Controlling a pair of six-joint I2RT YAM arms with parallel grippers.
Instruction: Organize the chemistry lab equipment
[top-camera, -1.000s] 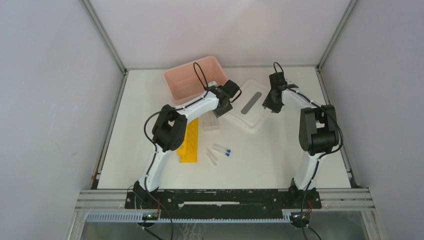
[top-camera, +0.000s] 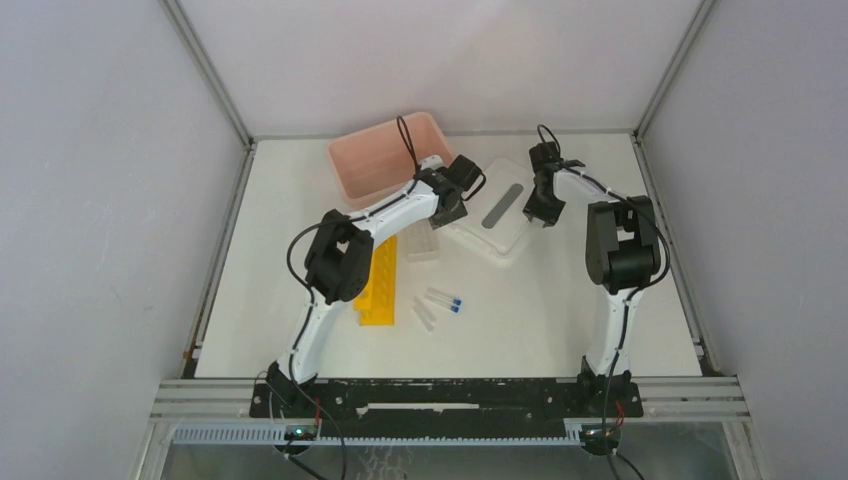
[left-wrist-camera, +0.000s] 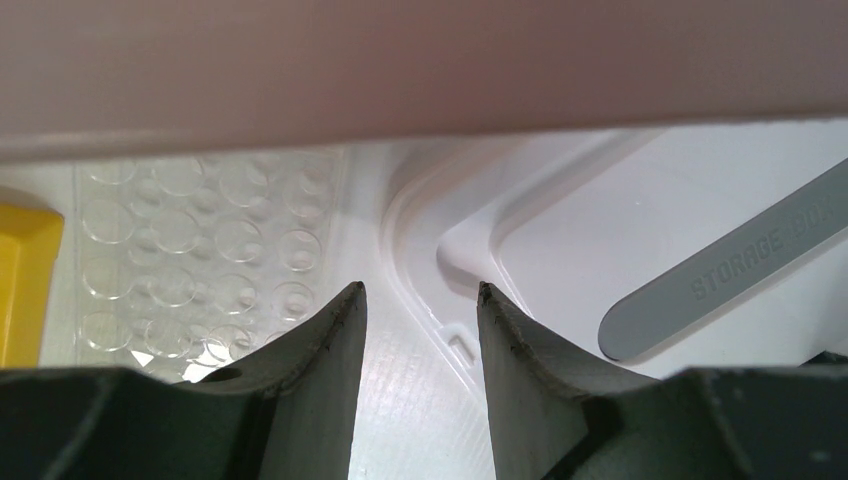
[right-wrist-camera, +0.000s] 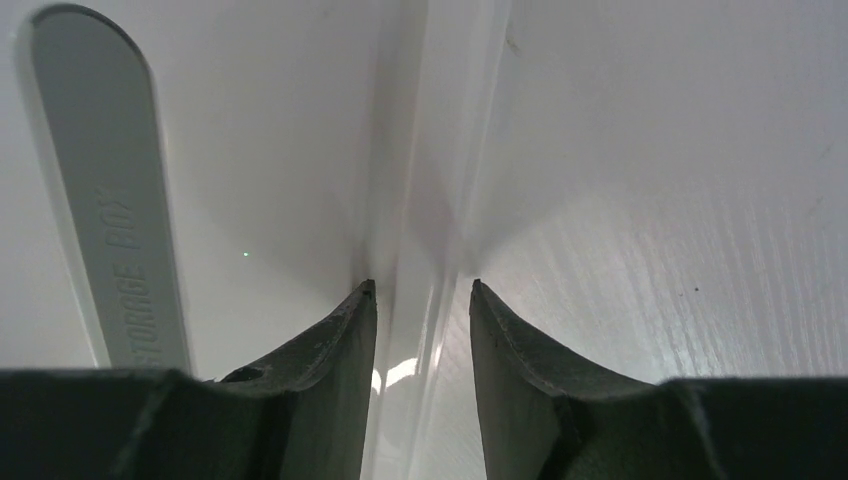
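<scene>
A white lid with a grey "STORAGE BOX" label lies on the table, right of the pink bin. My left gripper hovers by the lid's left corner, its fingers apart and nothing seen held between them. At the lid's right edge, my right gripper is open, one finger on either side of that edge; contact cannot be told. Left of the lid is a clear well plate, partly beneath the left arm in the top view. Yellow racks stand left of it.
Blue-capped tubes and small clear tubes lie on the front middle of the table. The pink bin's rim crosses the top of the left wrist view, close to that camera. Front right of the table is bare.
My right arm has shifted left, bringing its gripper slightly closer over the lid's right edge. The left gripper has barely moved, tilting a little to the right. The lid stays in place.
</scene>
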